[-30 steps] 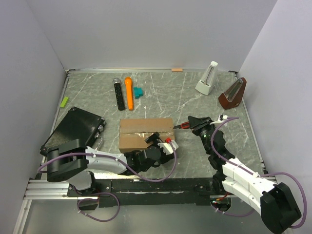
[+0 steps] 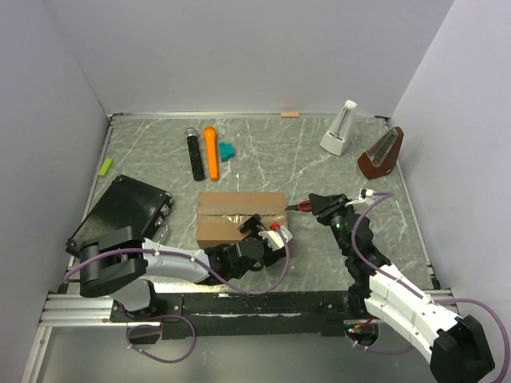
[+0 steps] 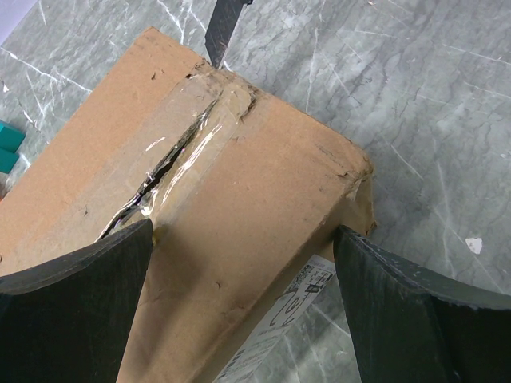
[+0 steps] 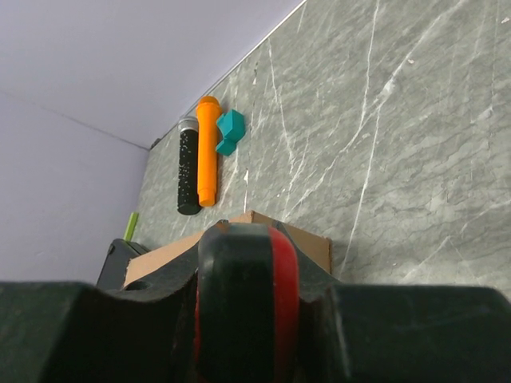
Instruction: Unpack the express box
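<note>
The cardboard box (image 2: 239, 203) lies mid-table, its taped top seam split along part of its length in the left wrist view (image 3: 104, 120). My left gripper (image 2: 263, 239) stands open over the box's front right, its fingers either side of a corner. My right gripper (image 2: 319, 206) is shut on a red-and-black knife (image 4: 251, 311); the knife's blade (image 3: 222, 28) reaches the right end of the seam.
A black case (image 2: 120, 215) lies left, a black microphone (image 2: 195, 155), orange microphone (image 2: 211, 152) and teal piece (image 2: 226, 152) behind the box. Two metronomes (image 2: 379, 155) stand back right. Bare marble surrounds them.
The box has shifted very slightly to the right. My right arm and the knife have moved a little to the right as well; the left arm looks still.
</note>
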